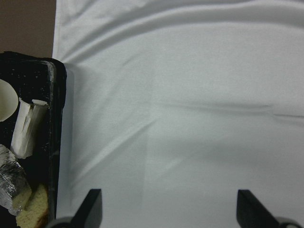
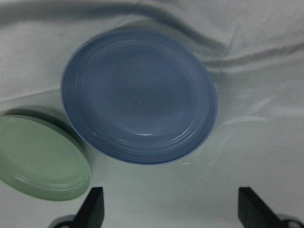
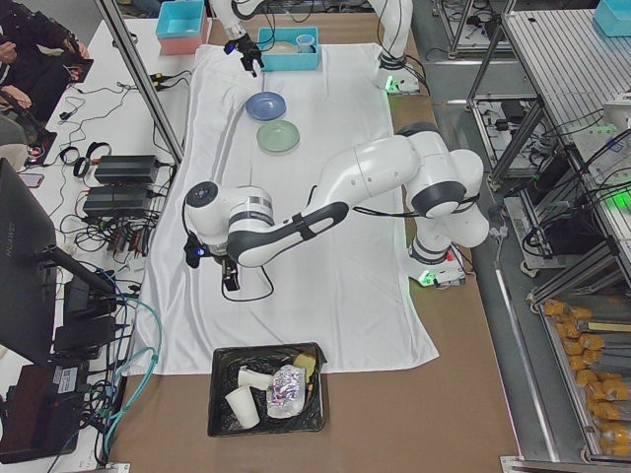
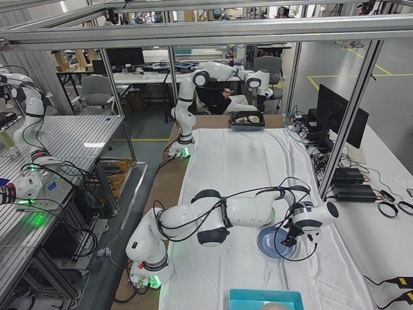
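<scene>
A black tray (image 3: 220, 394) holds white cups, crumpled foil (image 3: 286, 392) and yellow sponge-like pieces (image 1: 33, 213). My left gripper hangs over the white cloth beside this tray, open, with nothing between its fingers. My right gripper is open and empty above the cloth near a blue plate (image 2: 139, 96) and a green plate (image 2: 40, 156), which lie side by side.
A teal bin (image 3: 290, 62) with items inside stands at the far end. A monitor (image 3: 22, 266), cables and electronics line the side desk. The middle of the cloth is clear.
</scene>
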